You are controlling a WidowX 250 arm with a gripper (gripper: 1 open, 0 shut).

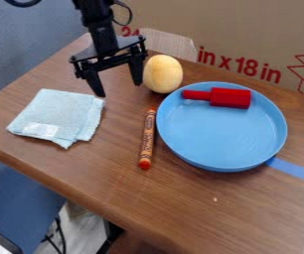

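My black gripper (117, 77) hangs open above the wooden table at the upper left, its fingers apart with nothing seen between them. Just right of it stands a pale yellow rounded object (163, 73). A folded light blue cloth (57, 116) lies at the left, below and left of the gripper. An orange stick (148, 136) with a red end lies in the middle. A blue plate (222, 139) is at the right, with a red object (223, 97) resting on its back part.
A cardboard box (247, 50) stands along the back. A blue tape strip (297, 171) runs right of the plate. The front of the wooden table (208, 213) is clear, and its left edge drops to the floor.
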